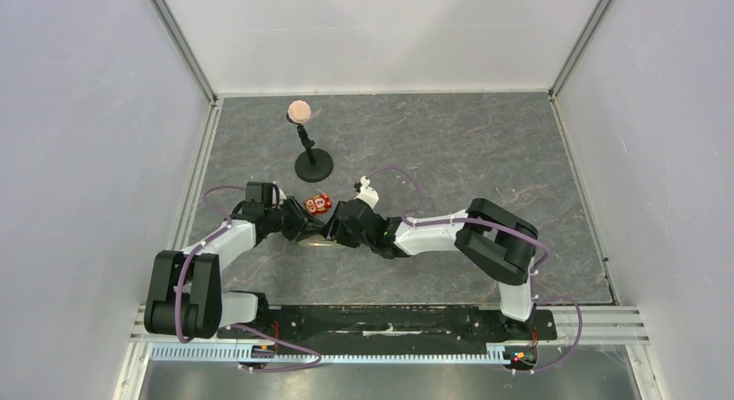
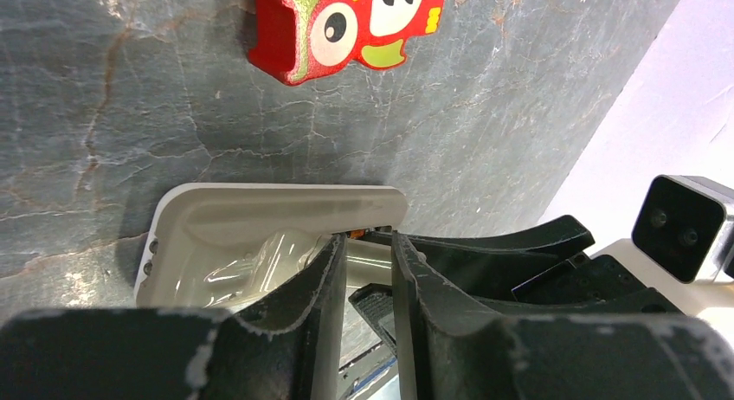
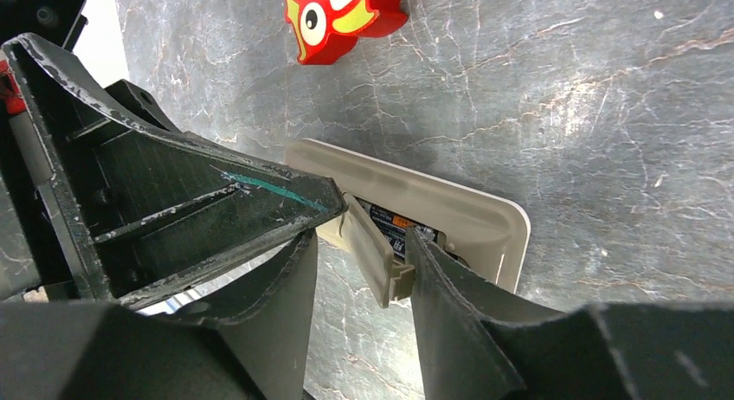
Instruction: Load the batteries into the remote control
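Observation:
The beige remote (image 2: 190,218) lies on the grey floor, partly covered by both grippers. My left gripper is shut on a beige part at the remote's battery bay, likely its cover, which stands tilted. In the right wrist view a dark battery with an orange band (image 3: 394,227) shows in the bay. My right gripper is part open around the tilted beige part (image 3: 368,244); whether it touches it is unclear. The left gripper's black body reaches in from the upper left of that view.
A red cartoon-faced block (image 1: 317,204) lies just behind the remote. A black stand with a pale round top (image 1: 314,164) stands farther back. The right side of the floor is clear.

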